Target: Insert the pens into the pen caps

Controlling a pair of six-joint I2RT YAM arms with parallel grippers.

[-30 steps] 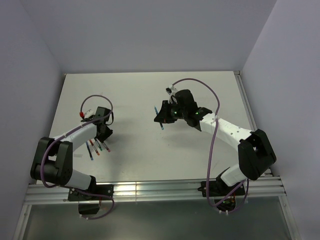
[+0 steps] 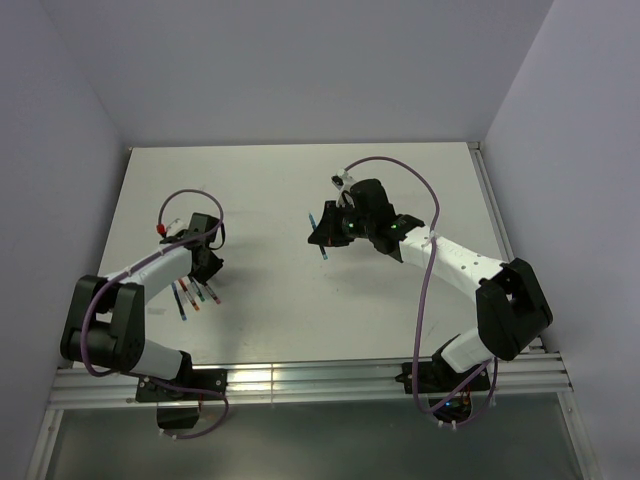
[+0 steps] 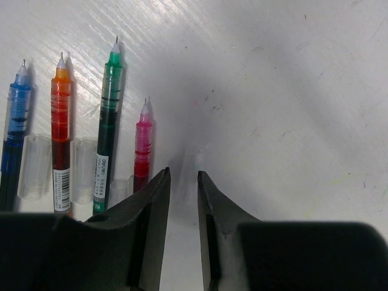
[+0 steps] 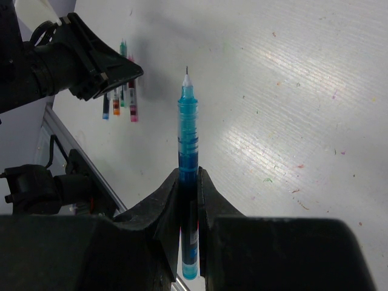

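My right gripper (image 2: 325, 232) is shut on a blue pen (image 4: 188, 133), held tip up in the right wrist view, over the table's middle. My left gripper is part open, low over a clear cap (image 3: 190, 167) right of the pink pen (image 3: 143, 145). Green (image 3: 108, 121), orange (image 3: 60, 121) and dark blue (image 3: 15, 133) pens lie in a row to its left, with clear caps (image 3: 35, 167) between them.
The white table (image 2: 260, 180) is clear at the back and middle. The pens lie at its left, near the front rail (image 2: 300, 375).
My left arm has shifted very slightly. The right arm and the blue pen look still.
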